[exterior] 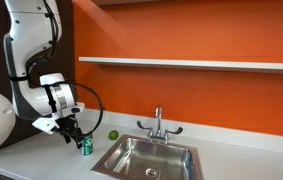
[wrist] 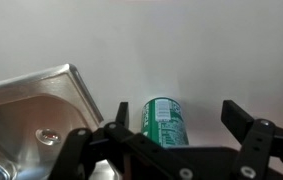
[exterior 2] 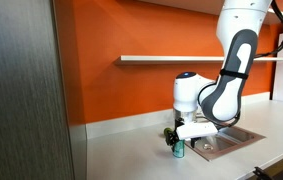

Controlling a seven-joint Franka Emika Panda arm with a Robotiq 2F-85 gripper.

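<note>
A green can (exterior: 86, 146) stands upright on the counter, left of the sink; exterior view 2 shows the same can (exterior 2: 179, 150) under the arm's end. In the wrist view, the can's pale top and green side (wrist: 164, 122) appear between the fingers, nearer the left one. My gripper is open, with a wide gap right of the can. From exterior view 1, the gripper (exterior: 73, 138) hangs just beside the can, near its upper part. Whether a finger touches the can cannot be told.
A steel sink (exterior: 109, 166) with a faucet (exterior: 158, 123) lies right of the can. A small green round object (exterior: 113, 134) sits behind the can near the wall. Counter (exterior: 246, 155) right of the sink is clear. A white shelf (exterior: 191, 65) runs above.
</note>
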